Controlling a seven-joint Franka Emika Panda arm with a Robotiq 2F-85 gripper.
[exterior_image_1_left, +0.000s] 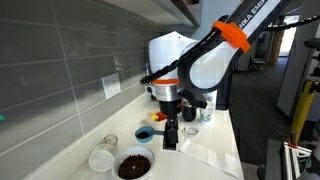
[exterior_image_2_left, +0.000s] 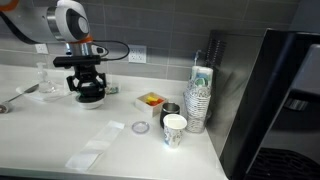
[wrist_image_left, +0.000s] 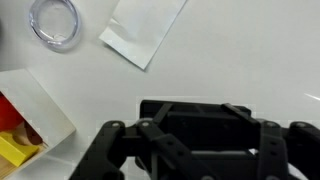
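My gripper (exterior_image_1_left: 170, 138) hangs above the counter in exterior view 1, just past a white bowl (exterior_image_1_left: 121, 164) with dark contents. Beside it is a small blue cup-like object (exterior_image_1_left: 145, 133) with an open, dark inside, which appears to be held by the gripper. In exterior view 2 the gripper (exterior_image_2_left: 90, 88) is over the far left part of the counter, with a white rim showing just below it. A broad black shape (wrist_image_left: 195, 108) fills the lower middle of the wrist view; the grip itself is hard to make out.
An open box (exterior_image_2_left: 152, 104) with red and yellow items stands near the wall. A clear ring (exterior_image_2_left: 140, 127), a white cup (exterior_image_2_left: 173, 130) and a white sheet (exterior_image_2_left: 95, 145) lie around the open counter. A glass (exterior_image_1_left: 103, 154) lies near the wall by the bowl.
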